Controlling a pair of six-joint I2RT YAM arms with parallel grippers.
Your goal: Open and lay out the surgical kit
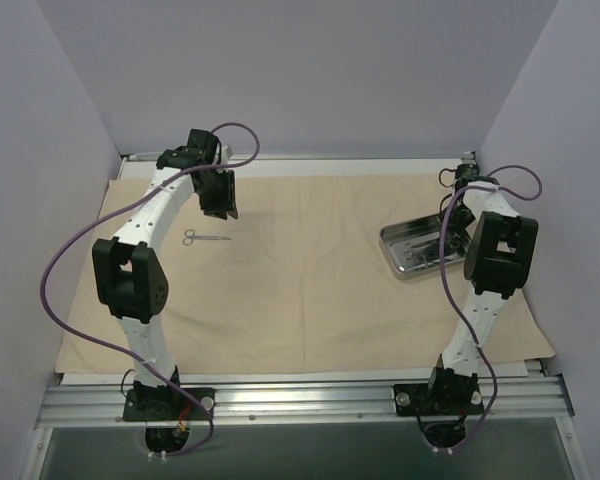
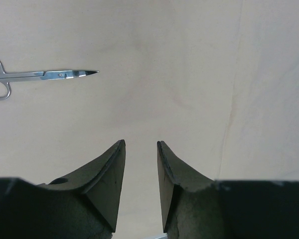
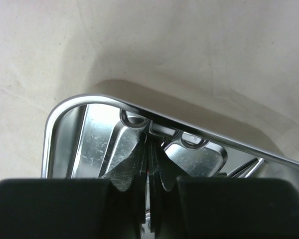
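Observation:
Steel scissors (image 1: 206, 237) (image 2: 25, 75) lie on the cloth at the left, loops to the left, just below my left gripper (image 1: 220, 210), which stands open and empty. A steel tray (image 1: 400, 258) (image 3: 60, 119) with instruments sits at the right. My right gripper is down in the tray near a wall, over shiny metal pieces; it is shut, with nothing clearly held between its fingers. Its fingers and housing hide part of the tray's contents, so I cannot tell exactly which instruments lie beneath.
The beige cloth (image 1: 300, 280) covers the table, with wide free room in the middle and front. Walls stand at the back and both sides, the right one close to my right arm.

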